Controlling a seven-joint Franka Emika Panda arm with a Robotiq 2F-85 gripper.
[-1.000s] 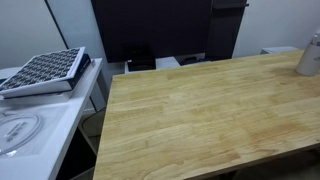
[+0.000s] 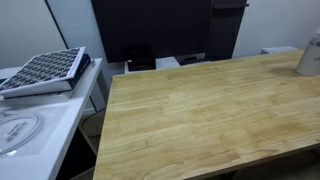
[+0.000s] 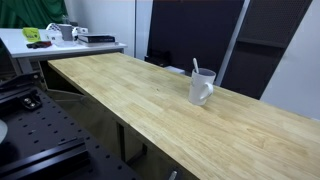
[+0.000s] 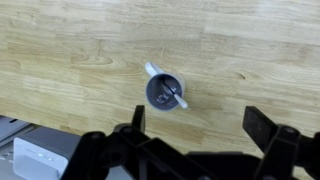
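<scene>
A white mug point(image 3: 198, 88) stands upright on the wooden table point(image 3: 140, 85), with a spoon point(image 3: 195, 66) leaning out of its top. From above, in the wrist view, the mug point(image 4: 164, 92) shows a dark inside, its handle pointing to the upper left and the spoon point(image 4: 176, 96) lying across to the lower right. At the right edge of exterior view 1 only part of the mug point(image 2: 311, 58) is visible. My gripper is open above the table, its fingers wide apart and nothing between them, with the mug ahead of them. Neither exterior view shows the gripper.
A white side table point(image 2: 60, 130) on the left carries boxes or books point(image 2: 45, 72) and a clear round lid point(image 2: 18, 130). A black perforated platform point(image 3: 75, 140) borders the near side in exterior view 2. Around the mug the tabletop is bare.
</scene>
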